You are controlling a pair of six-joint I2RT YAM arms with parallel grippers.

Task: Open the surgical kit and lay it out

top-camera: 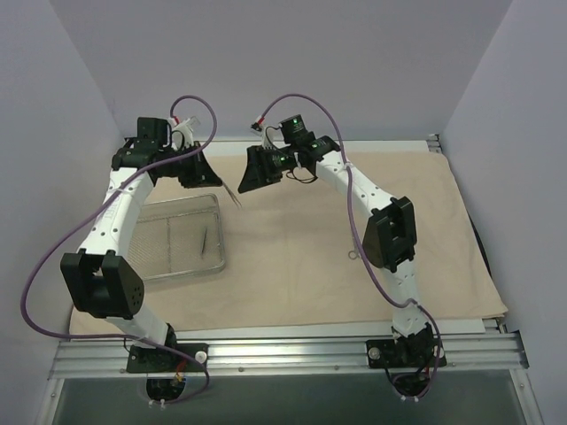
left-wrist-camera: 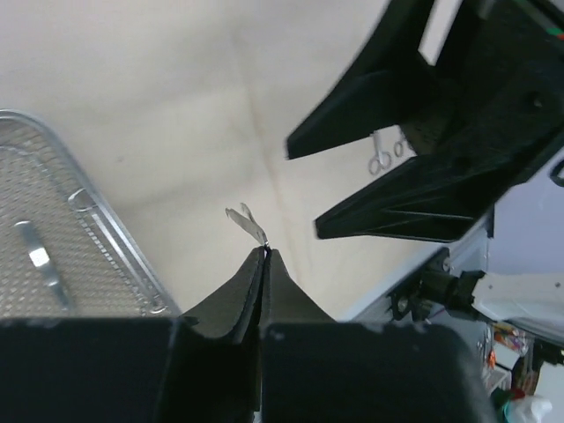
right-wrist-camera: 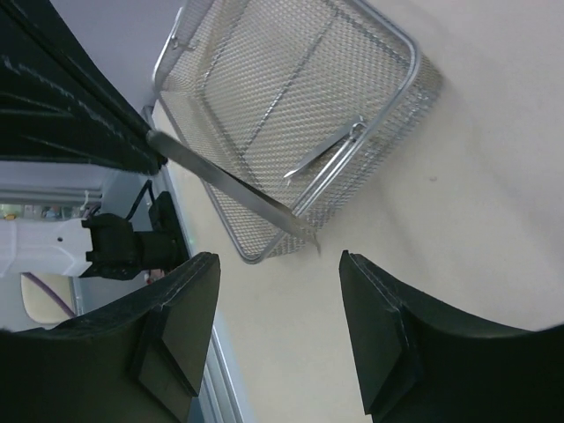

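Note:
My left gripper (top-camera: 219,181) is shut on a slim metal instrument (top-camera: 232,197), which looks like tweezers. Its two slightly parted tips poke out past the left fingers in the left wrist view. My right gripper (top-camera: 258,181) faces it, open and empty. In the right wrist view the tweezers (right-wrist-camera: 238,189) slant in from the upper left, their free end just short of the gap between the right fingertips. No contact shows. The wire mesh basket (top-camera: 221,232) holds one thin scalpel-like tool (top-camera: 205,241); it also appears in the left wrist view (left-wrist-camera: 42,260).
Ring-handled instruments (left-wrist-camera: 381,160) lie on the cloth, partly hidden by the right arm; one ring (top-camera: 353,255) shows from above. The beige cloth (top-camera: 283,274) is bare across the middle and front. Both grippers are close together right of the basket.

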